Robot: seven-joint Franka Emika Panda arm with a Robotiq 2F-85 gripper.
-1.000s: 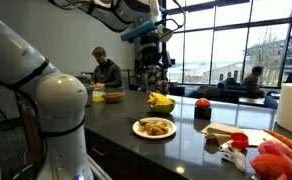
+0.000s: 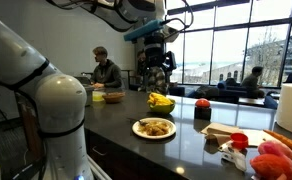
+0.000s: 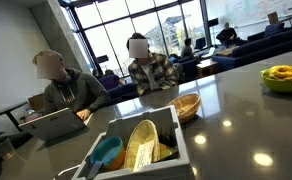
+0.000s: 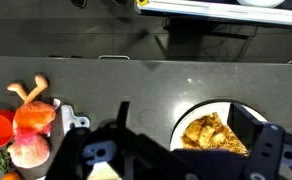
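Note:
My gripper (image 2: 154,78) hangs high above the dark table, pointing down. In the wrist view its two dark fingers stand wide apart, so the gripper is open, and nothing is held between them. Beneath it, toward the right finger, lies a white plate (image 4: 178,132) bearing brown-orange food (image 4: 208,133). Exterior view 1 has the same plate (image 2: 136,131) near the table's front edge. Behind it sits a green bowl (image 2: 170,108) heaped with something yellow (image 2: 160,100).
Pink-orange soft toys (image 2: 274,163), red cups (image 2: 239,141) and flat light-brown pieces (image 2: 224,130) crowd the right side. A black block (image 2: 202,112) with a red top stands farther back. In exterior view 2, a grey bin (image 3: 184,150) holds bowls beside a wicker basket (image 3: 188,106). People sit beyond.

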